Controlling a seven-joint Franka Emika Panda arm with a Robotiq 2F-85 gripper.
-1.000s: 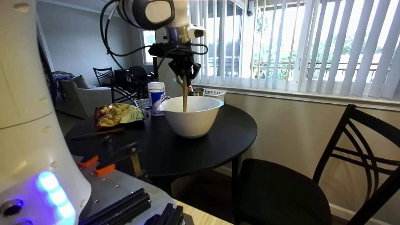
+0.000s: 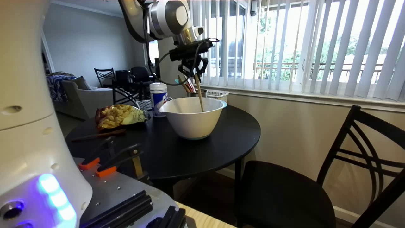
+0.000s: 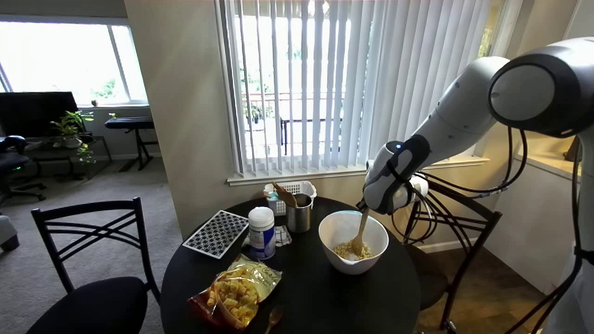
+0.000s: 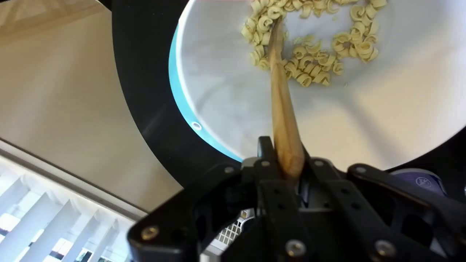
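My gripper is shut on the handle of a wooden spoon, above the white bowl. The spoon slants down into the bowl, and in exterior view 2 its head rests among small curled pasta pieces. In the wrist view the pasta lies in a broken ring on the bowl floor, with bare patches between; the spoon's far end meets it at the left part of the ring. From exterior view 1 the bowl's wall hides the pasta and the spoon's lower end.
Left of the bowl stand a white-and-blue canister, a metal utensil cup and a white basket. An open snack bag and another wooden spoon lie nearer the front. Bare black table shows before the bowl.
In exterior view 1 my gripper and the held spoon's top have shifted right. The spoon, nearly vertical before, now leans, its lower part also farther right. The bowl has stayed in place.
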